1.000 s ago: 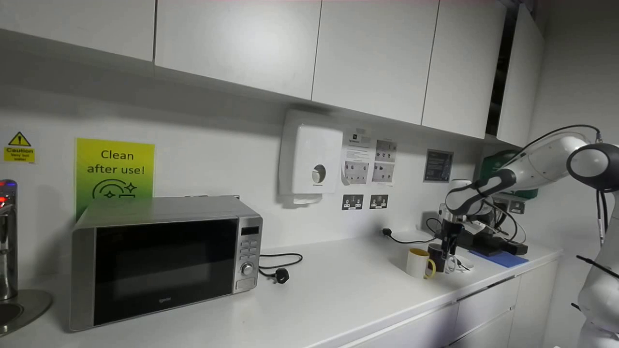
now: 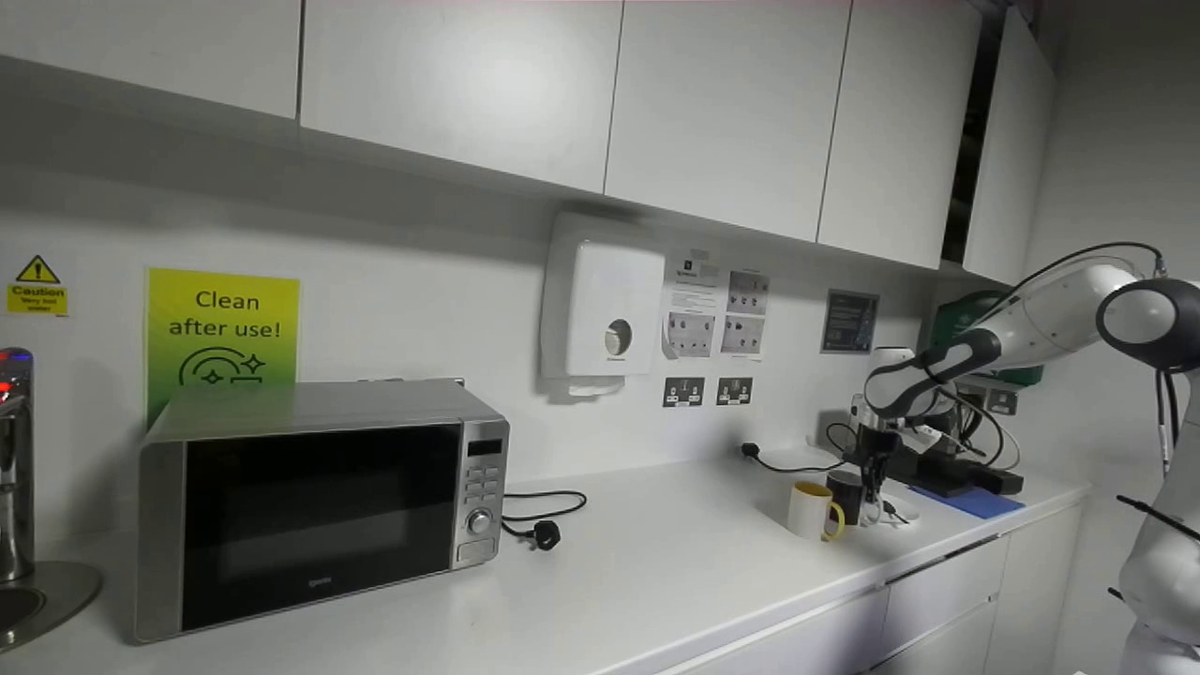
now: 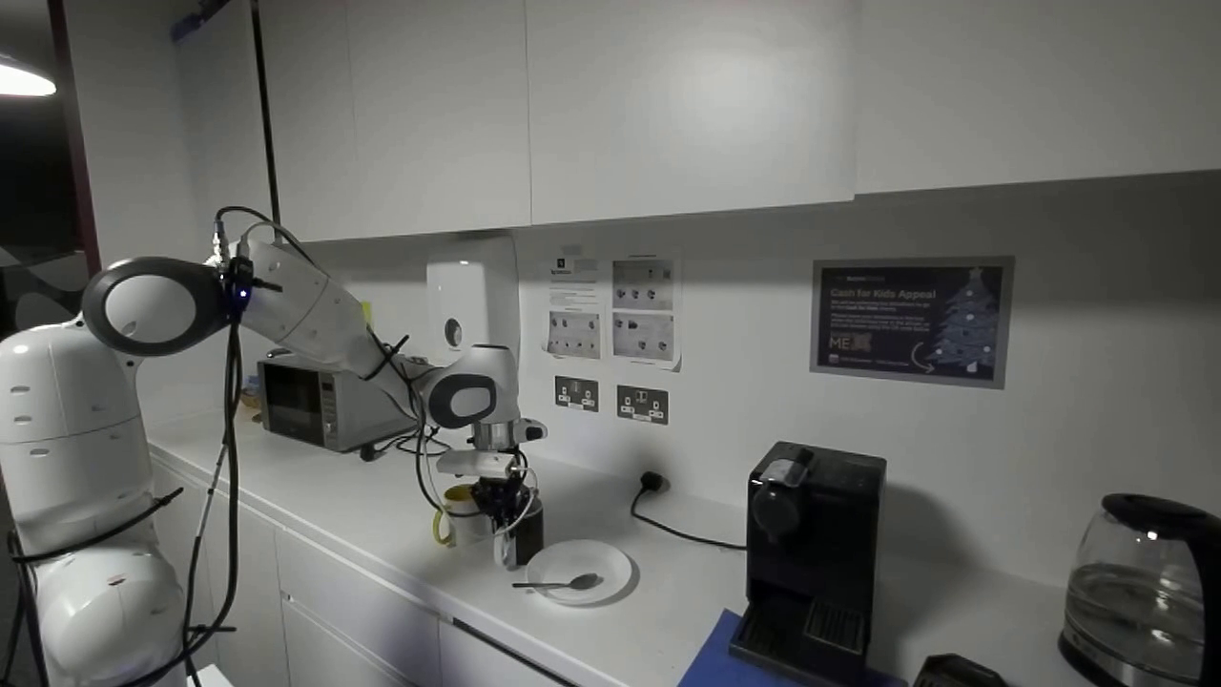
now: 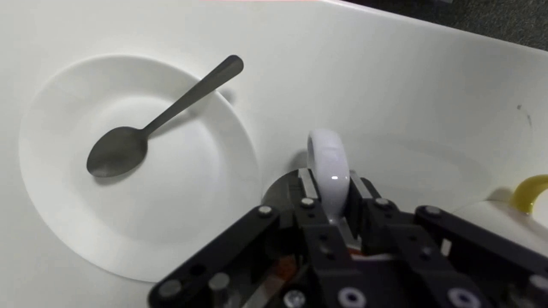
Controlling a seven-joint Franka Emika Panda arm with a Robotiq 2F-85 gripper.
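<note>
A dark mug (image 2: 844,495) with a pale handle (image 4: 331,167) stands on the counter, its handle towards the front edge. My gripper is over it, pointing down, with one finger on each side of the handle. The fingers (image 4: 308,184) are close to the handle, but whether both touch it cannot be made out. The gripper and its mount hide much of the mug in the wrist view. A white mug with a yellow inside and handle (image 2: 810,510) stands beside it. On the other side lies a white plate (image 3: 618,563) with a spoon (image 4: 120,151) on it.
A black coffee machine (image 3: 813,550) stands on a blue mat (image 3: 712,651), with a glass kettle (image 3: 1133,595) farther right. The microwave (image 2: 321,506) is at the far end. Open counter lies between it and the mugs.
The dark mug and its handle appear shifted very slightly left and up in exterior view 1, and the gripper's lower part very slightly right. The white mug has stayed where it was.
</note>
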